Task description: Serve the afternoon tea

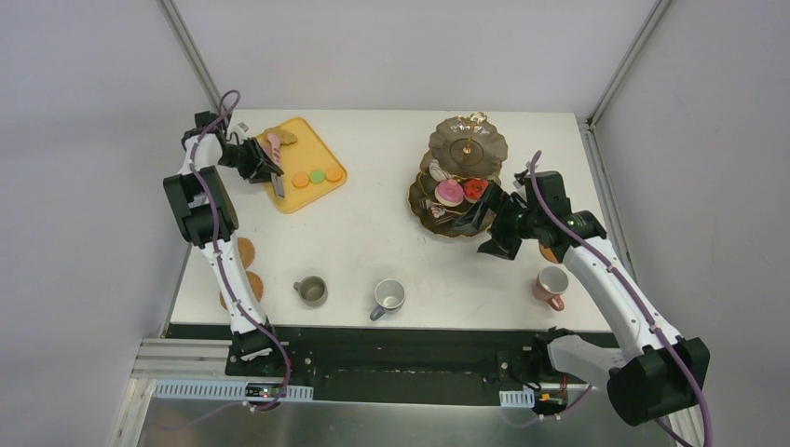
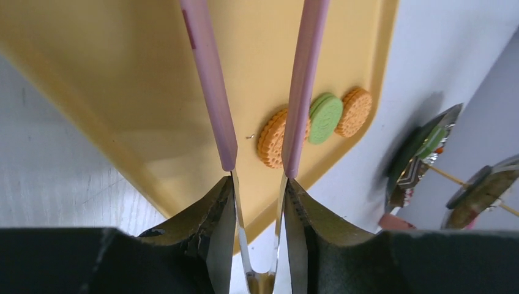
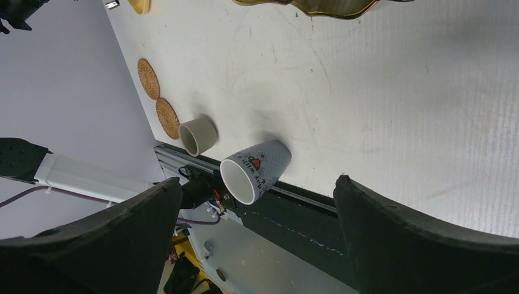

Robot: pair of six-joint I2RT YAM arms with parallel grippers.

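At the far left, the yellow tray [image 1: 321,154] carries a tan pastry [image 1: 282,137], two orange biscuits and a green biscuit [image 2: 325,118]. Over the tray's left side are metal tongs with pink arms [image 2: 211,92], spread apart. My left gripper has its black fingers against both sides of these tongs, near the metal bend. A three-tier brown stand [image 1: 442,223] holds a pink doughnut [image 1: 449,193], a red one [image 1: 474,189] and other sweets. Just in front of the stand, my right gripper [image 1: 483,231] is open and empty.
Along the front edge stand a small grey-green cup [image 1: 312,291], a white patterned mug [image 3: 260,168] and a pink mug [image 1: 551,282]. Woven coasters [image 3: 167,118] lie at the left edge, partly under the left arm in the top view. The table's middle is clear.
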